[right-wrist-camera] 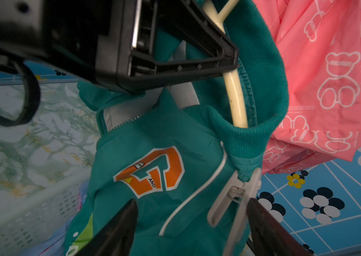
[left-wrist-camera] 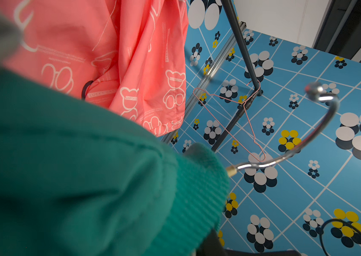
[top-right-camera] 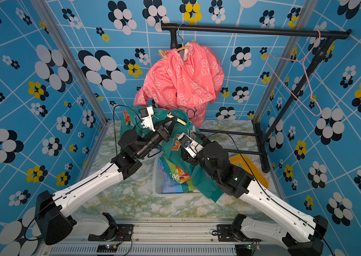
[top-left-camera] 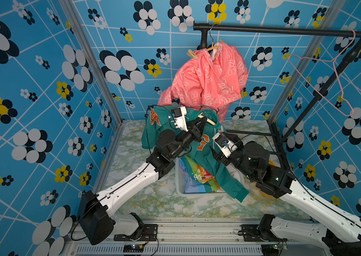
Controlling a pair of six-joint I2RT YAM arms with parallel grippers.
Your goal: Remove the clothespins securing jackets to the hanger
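The teal jacket [top-left-camera: 150,132] hangs on a wooden hanger [right-wrist-camera: 236,100], whose bar my left gripper [top-left-camera: 201,121] is shut on near the collar. A metal hook [left-wrist-camera: 293,153] sticks out past the jacket in the left wrist view, where that gripper's fingers are hidden. One pale clothespin [right-wrist-camera: 227,202] bites the jacket's edge just below the hanger's end, its legs pointing down. My right gripper is open, a finger [right-wrist-camera: 270,226] to either side in its own view. The clothespin appears between them, closer to the right-hand finger; contact cannot be made out.
Behind, a pink jacket [top-left-camera: 206,81] with wooden clothespins [top-left-camera: 192,54] hangs from the black rack [top-left-camera: 265,29]. A bare pink hanger [top-left-camera: 341,81] hangs farther right. Beneath the jacket stands a white basket [top-left-camera: 180,187] of clothes; a yellow tray [top-right-camera: 248,164] lies to the right.
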